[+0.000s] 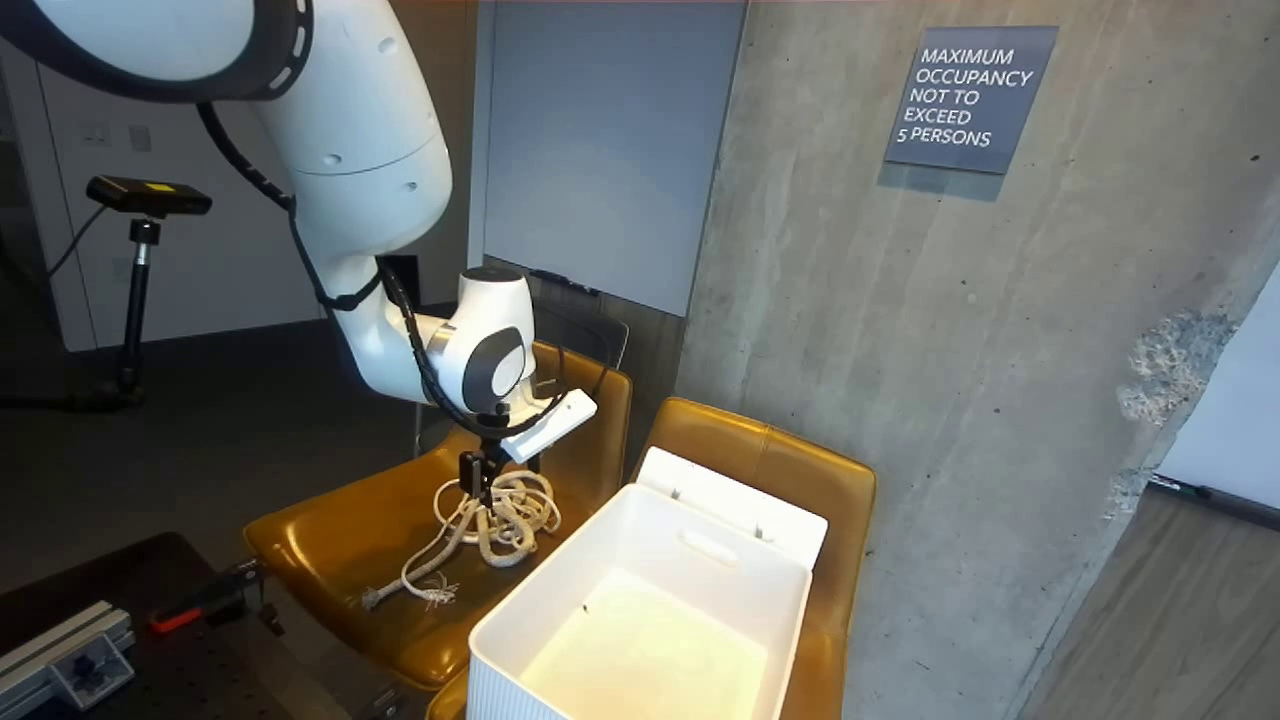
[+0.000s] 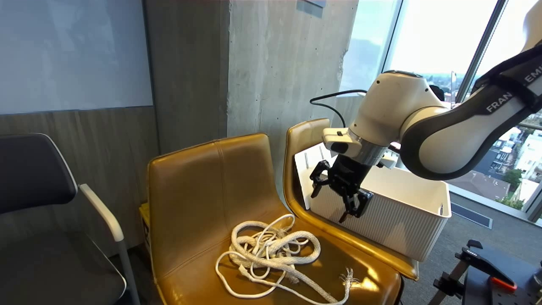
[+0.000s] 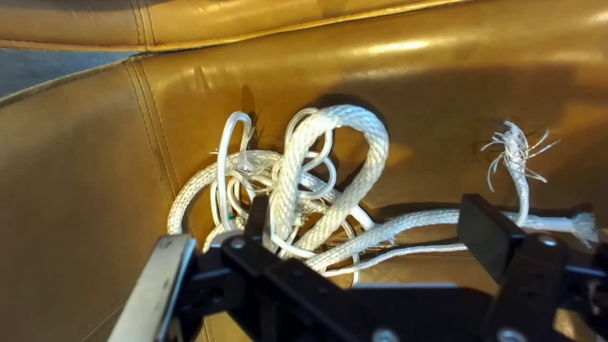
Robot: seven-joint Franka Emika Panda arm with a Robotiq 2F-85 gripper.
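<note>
A tangled bundle of white rope (image 2: 274,254), thick and thin strands together, lies on the seat of a tan leather chair (image 2: 211,188). Its frayed ends (image 3: 516,149) trail off to one side of the heap. My gripper (image 2: 330,203) hangs above the seat, pointing down, with its fingers spread apart. From the wrist view, the open gripper spans part of the coil and the strands running right; nothing is clasped between the fingers. A white ribbed bin (image 1: 492,690) stands on the neighbouring chair, and its visible floor is bare.
A second tan chair (image 1: 828,480) carries the bin, close against the rope's chair. A concrete wall (image 1: 960,360) rises behind. At the near side is a dark table (image 1: 180,684) with a clamp. A black chair (image 2: 35,173) stands farther off.
</note>
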